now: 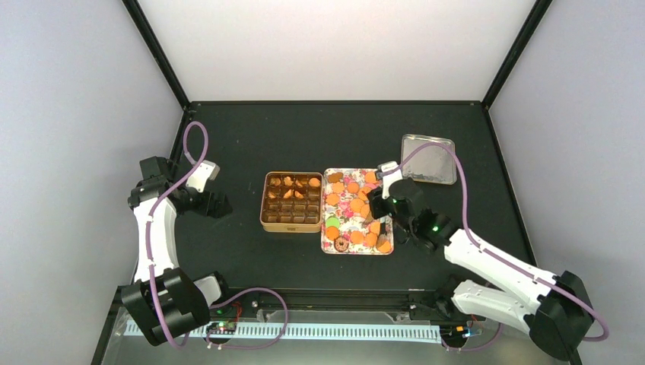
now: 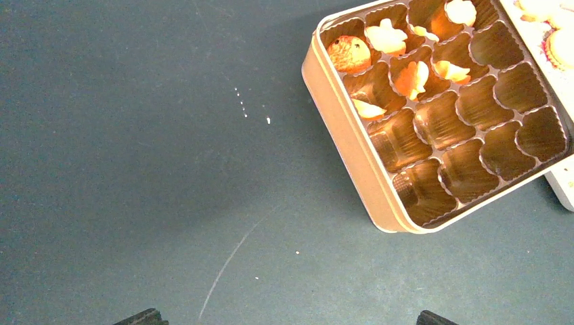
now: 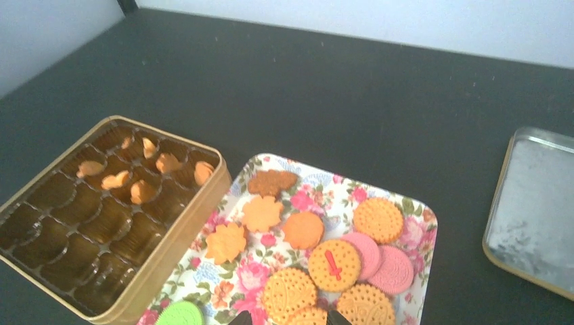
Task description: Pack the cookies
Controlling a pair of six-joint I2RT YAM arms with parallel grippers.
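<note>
A gold tin (image 1: 292, 227) with a brown divided insert stands left of a floral tray (image 1: 351, 253). Cookies sit in several compartments of its two far rows; the nearer ones look empty. Round yellow cookies, pink cookies (image 3: 392, 269), flower-shaped cookies (image 3: 261, 214) and a green one (image 3: 180, 315) lie on the tray. Over the tray, my right gripper is shut on a pair of metal tongs. Left of the tin, my left gripper hangs open and empty.
A silver metal lid (image 1: 429, 159) lies flat at the back right, apart from the tray. Tin and tray stand side by side, almost touching. Dark table (image 1: 304, 137) is bare behind them and left of the tin.
</note>
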